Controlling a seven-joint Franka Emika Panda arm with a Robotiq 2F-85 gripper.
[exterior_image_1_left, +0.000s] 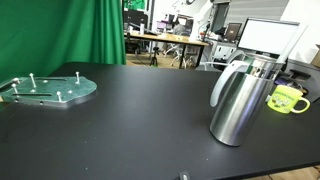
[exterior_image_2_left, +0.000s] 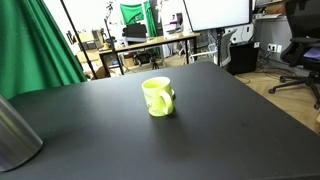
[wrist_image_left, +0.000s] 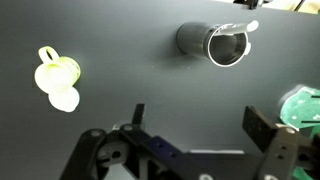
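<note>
A steel pitcher (exterior_image_1_left: 240, 105) with a curved handle stands upright at the right in exterior view 1; the wrist view shows the pitcher (wrist_image_left: 205, 42) near its top edge. Its lower right side enters exterior view 2. A yellow-green mug (exterior_image_2_left: 158, 96) is upright on the dark table, at the left in the wrist view, with a pale round shape (wrist_image_left: 66, 99) touching it. The green board (exterior_image_1_left: 50, 91) with several pegs lies far left in exterior view 1. From above, my gripper looks down with its fingers wide apart and nothing between them.
The dark table (exterior_image_1_left: 130, 115) is bare between the green board and the pitcher. Beyond the mug, its right side in exterior view 2 is also clear. A green curtain (exterior_image_1_left: 60, 30) hangs behind, and an office chair (exterior_image_2_left: 300, 60) stands off the table.
</note>
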